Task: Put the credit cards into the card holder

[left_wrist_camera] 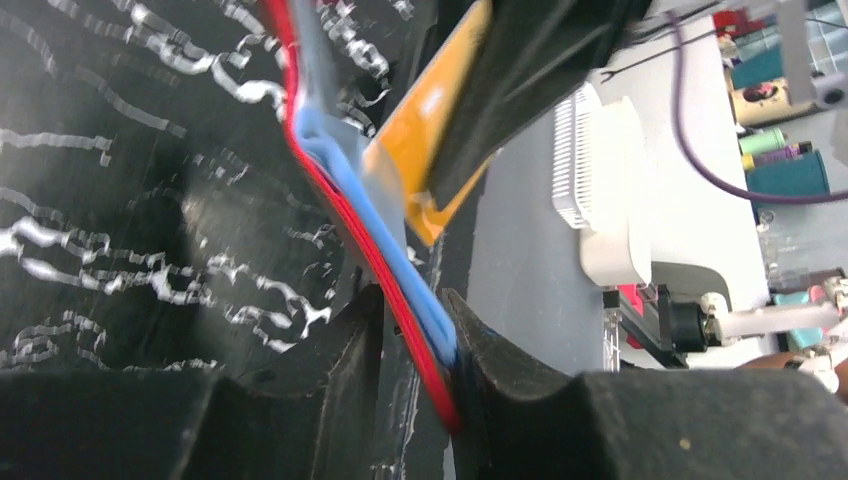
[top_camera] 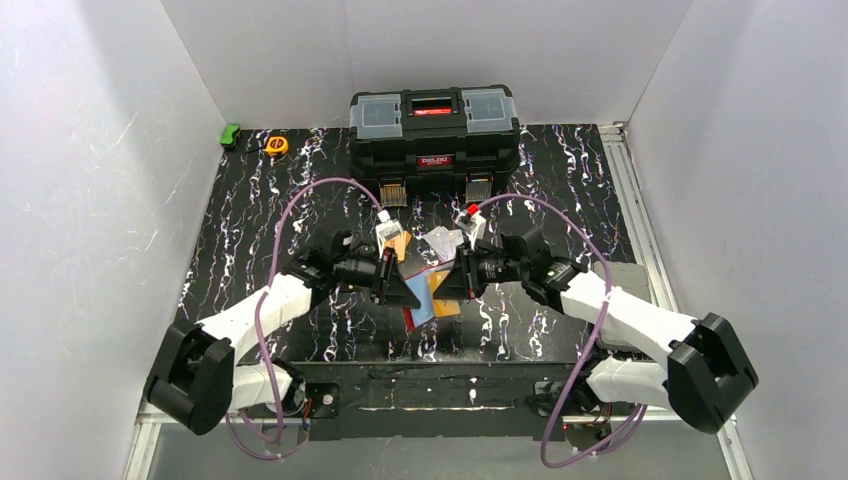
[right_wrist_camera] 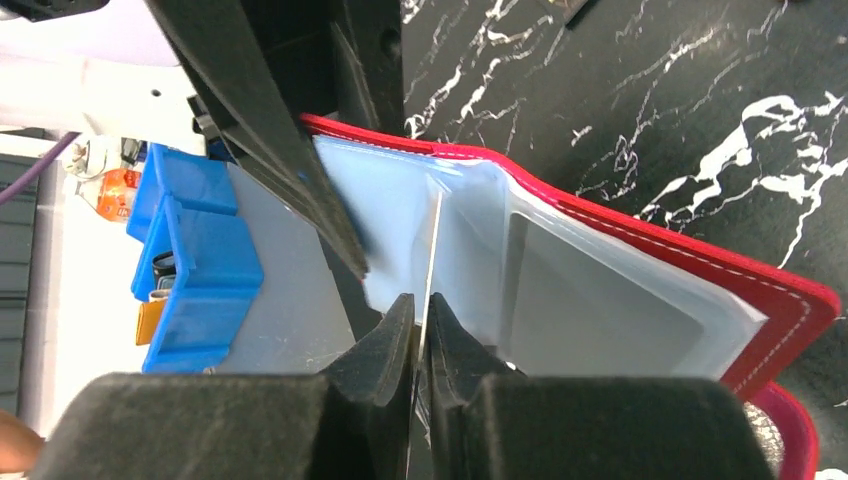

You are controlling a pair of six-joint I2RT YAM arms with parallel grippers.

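Observation:
The card holder, red outside with pale-blue inner pockets [top_camera: 418, 307], is between the two arms. My left gripper stands partly open around the holder's red edge [left_wrist_camera: 385, 275], which lies nearer the right-hand finger; a gap shows on the other side. An orange-yellow card [top_camera: 446, 306] is in my right gripper, shut on it. Seen edge-on in the right wrist view, the card [right_wrist_camera: 433, 250] is a thin pale line pointing at the holder's pale-blue pocket [right_wrist_camera: 465, 225]. Whether its far edge is inside the pocket, I cannot tell.
Pale cards [top_camera: 441, 241] and orange ones [top_camera: 402, 243] lie behind the grippers. A black toolbox [top_camera: 434, 145] fills the back centre, with a yellow tape measure [top_camera: 277, 146] to its left. The front of the dark marbled table [top_camera: 380, 348] is clear.

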